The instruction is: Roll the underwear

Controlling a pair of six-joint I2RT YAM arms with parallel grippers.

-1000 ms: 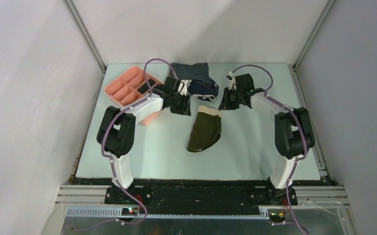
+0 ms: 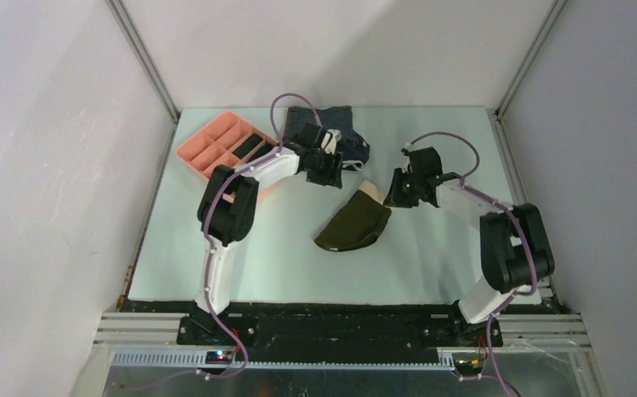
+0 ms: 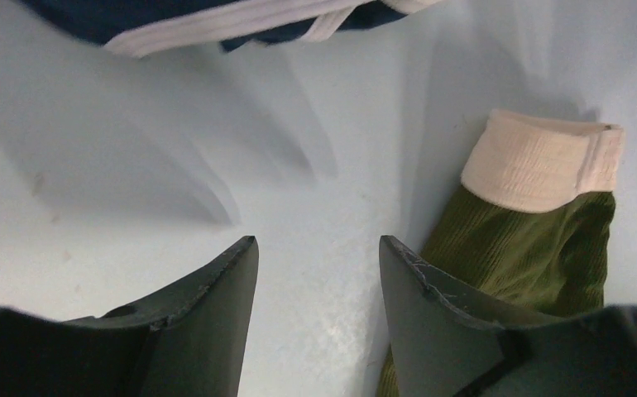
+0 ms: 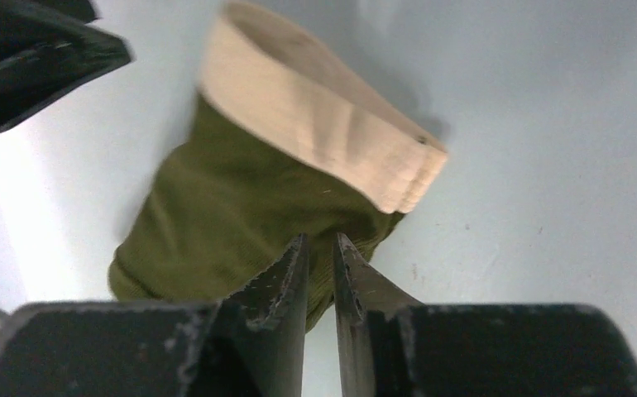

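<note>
Folded flat, the dark olive underwear [image 2: 355,222] lies slanted mid-table, its beige waistband [image 2: 372,191] at the far end. Up and left of that band my left gripper [image 2: 332,184] stands open; only bare table shows between its fingers in its wrist view. At the cloth's right edge, near the waistband, sits my right gripper [image 2: 390,204]. Its fingertips [image 4: 300,256] are a narrow gap apart over the olive cloth [image 4: 241,211], with no fabric visibly pinched. The waistband's right end [image 4: 410,178] lies ahead of those tips.
A salmon-pink divided box [image 2: 216,145] stands at the back left, partly under the left arm, with dark items in some compartments. Other dark garments [image 2: 340,124] lie at the back edge. The front and right of the table are bare.
The underwear has turned clockwise, its waistband end shifting right. My right gripper moved down and slightly right. The left gripper moved rightward overall.
</note>
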